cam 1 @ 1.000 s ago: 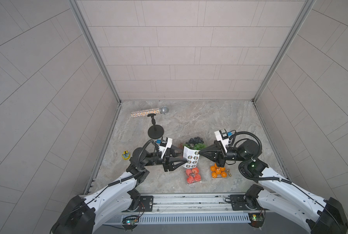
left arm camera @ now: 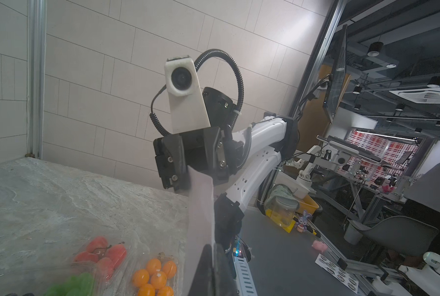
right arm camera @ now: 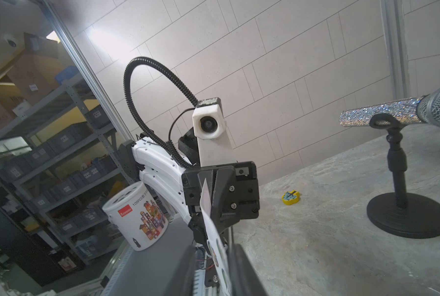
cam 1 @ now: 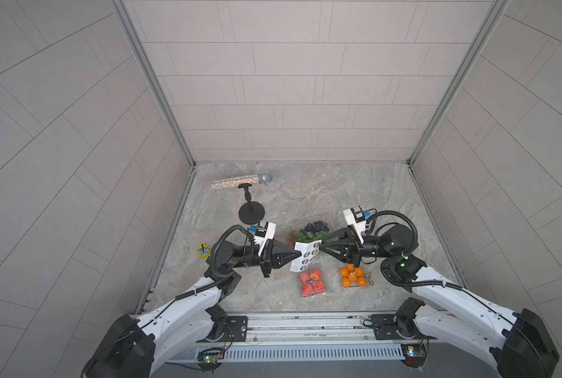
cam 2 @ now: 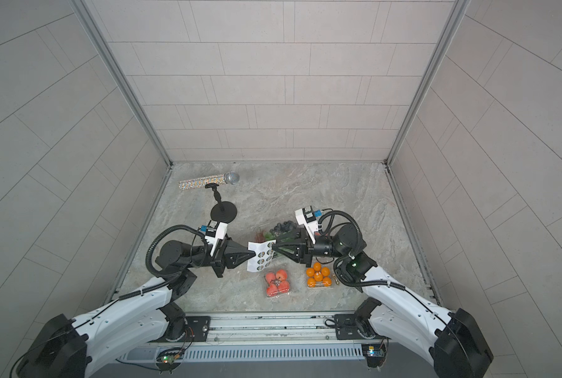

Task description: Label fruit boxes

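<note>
A white sheet of round labels point(cam 1: 305, 256) hangs between my two grippers above the table. My left gripper point(cam 1: 299, 254) is shut on its left edge. At the sheet's other edge, my right gripper point(cam 1: 322, 243) stands open, its fingers spread on either side of the paper. Below the sheet sits a clear box of red fruit point(cam 1: 311, 283). To its right is a box of orange fruit point(cam 1: 352, 276), partly under the right arm. A box of dark and green grapes point(cam 1: 316, 229) lies behind the sheet, partly hidden by it and the right gripper.
A black microphone stand point(cam 1: 251, 212) and a glittery microphone point(cam 1: 235, 182) are at the back left. A small yellow item point(cam 1: 203, 250) lies left of the left arm. The back right of the table is clear.
My left gripper has shut on the sheet's left edge. The right gripper has gone from shut on the sheet to open, and the sheet has tilted and shifted slightly left.
</note>
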